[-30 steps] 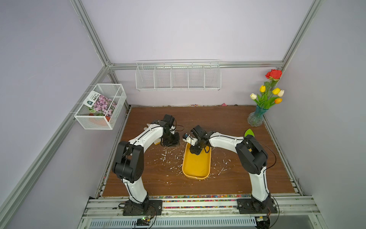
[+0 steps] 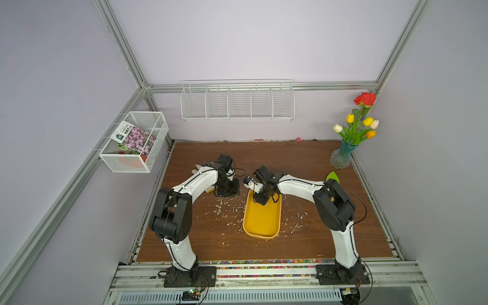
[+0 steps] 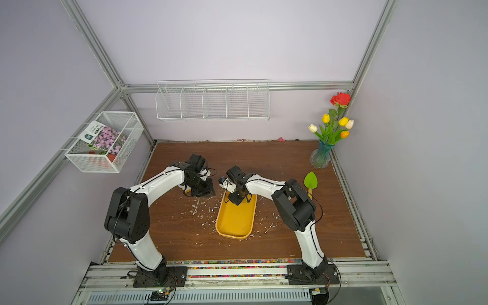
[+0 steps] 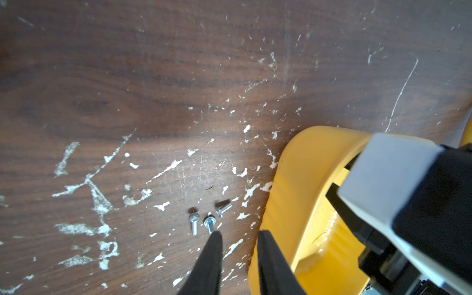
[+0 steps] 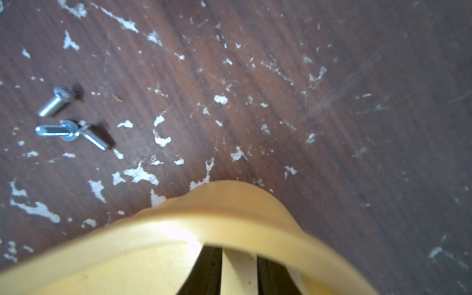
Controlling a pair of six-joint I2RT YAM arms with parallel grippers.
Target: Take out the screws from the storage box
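The yellow storage box (image 2: 261, 223) sits on the brown table between the arms. Three silver screws lie loose outside its corner: one screw (image 4: 194, 223), a second (image 4: 210, 224) and a third (image 4: 224, 209). They also show left of the box in the right wrist view, led by an upper screw (image 5: 56, 101). My left gripper hangs near the screws and box wall, fingers apart and empty. My right gripper reaches inside the box at its far end, fingers parted, nothing visible between them; the rim (image 5: 236, 221) cuts off their tips. Any screws inside cannot be made out.
A clear vase of flowers (image 2: 340, 158) stands at the back right, with a green-bladed scoop (image 3: 310, 179) nearby. The right arm's wrist (image 4: 398, 182) crosses over the box close to the left gripper. Table paint is chipped in pale flecks around the box.
The left hand has lowered very slightly. My right arm has shifted only a little at the box's far end. The box has stayed in place.
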